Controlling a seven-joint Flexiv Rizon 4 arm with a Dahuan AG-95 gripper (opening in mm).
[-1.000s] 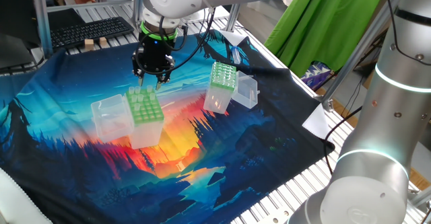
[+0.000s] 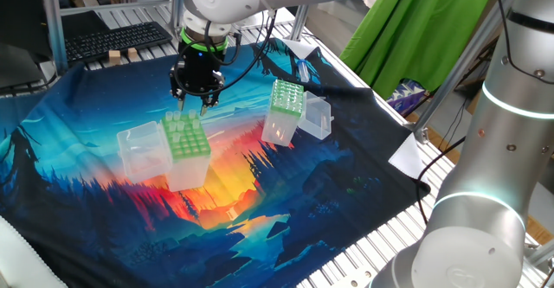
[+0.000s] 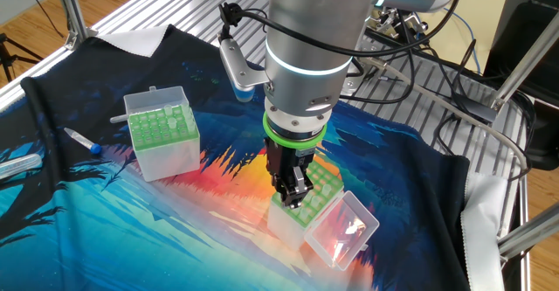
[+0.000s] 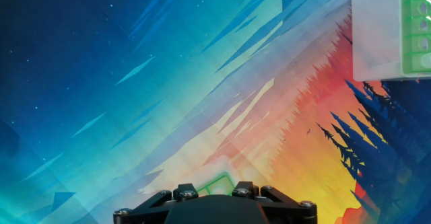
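Two clear boxes with green tip racks stand on the printed cloth. One box (image 2: 186, 160), with several pipette tips (image 2: 177, 124) upright in part of its rack, has its clear lid (image 2: 143, 151) open at its side. The other box (image 2: 281, 115) is more fully filled, and its lid (image 2: 317, 115) is open too. My gripper (image 2: 192, 109) hangs above and just behind the first box, fingers apart and empty. A corner of that box's green rack (image 4: 219, 181) peeks out between the fingers in the wrist view; the gripper body hides the rest.
A blue-capped pen (image 3: 83, 141) and a clear tube-like item (image 3: 19, 165) lie on the cloth beyond the fuller box. A keyboard (image 2: 117, 41) and small wooden blocks (image 2: 114, 57) sit at the back left. Much of the cloth (image 2: 320, 210) is bare.
The arm, gripper and boxes look unmoved. At the upper left, a person's hand has drawn back toward the top edge of the view.
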